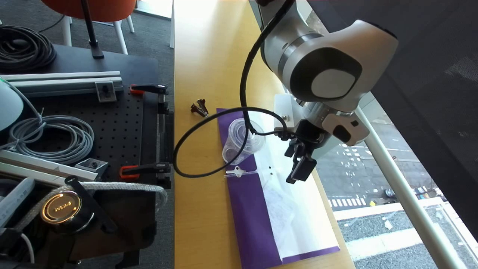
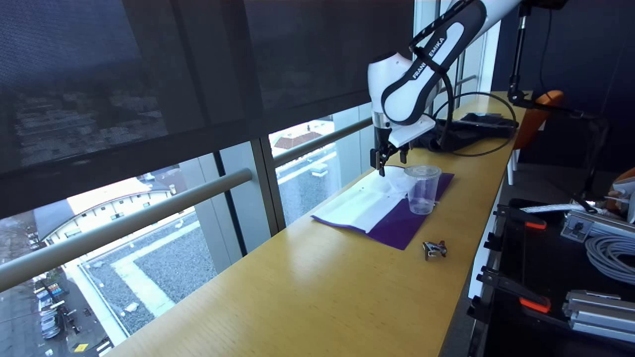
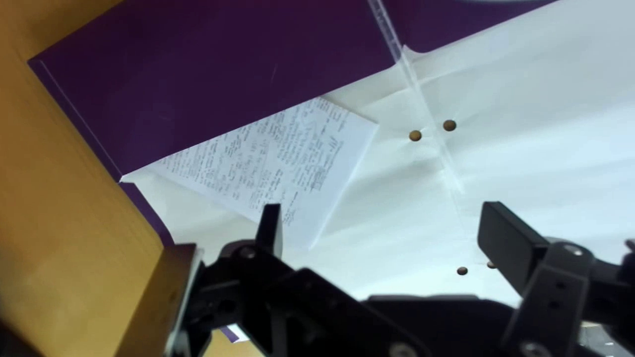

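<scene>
My gripper (image 1: 292, 166) stands open above the white part of a purple-and-white folder (image 1: 245, 215), its fingers apart and nothing between them. From the wrist, the gripper looks down on the white sheet. A page of handwriting (image 3: 297, 154) lies partly tucked under the purple flap (image 3: 196, 89). A thin clear strip (image 3: 419, 98) crosses the flap's edge, with small brown round spots (image 3: 449, 125) near it. On the folder's other end stands a clear plastic cup (image 2: 423, 193), upright and seemingly empty; the gripper (image 2: 391, 166) is beyond it in exterior view 2.
A small metal clip-like object (image 2: 434, 249) lies on the bare table near the folder. Window railing (image 1: 403, 192) runs along one side, a black cart (image 1: 118, 121) along the other. A black cable (image 1: 179, 148) loops from the arm over the table. Bare tabletop (image 2: 285, 297) stretches away from the folder.
</scene>
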